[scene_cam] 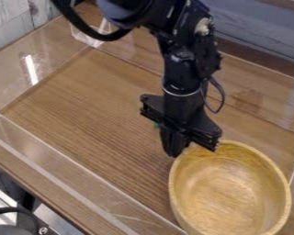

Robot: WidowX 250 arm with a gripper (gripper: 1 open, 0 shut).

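Note:
My black gripper point(175, 142) points down just behind the upper-left rim of a large pale-yellow wooden bowl point(230, 197) at the lower right. Its fingertips are dark and low, and I cannot tell whether anything is between them. A small green bit point(157, 126) shows behind the gripper's left side, mostly hidden.
The wooden tray floor point(70, 119) is clear to the left, with transparent walls along its edges. A white object point(88, 27) stands at the top left, partly behind the arm.

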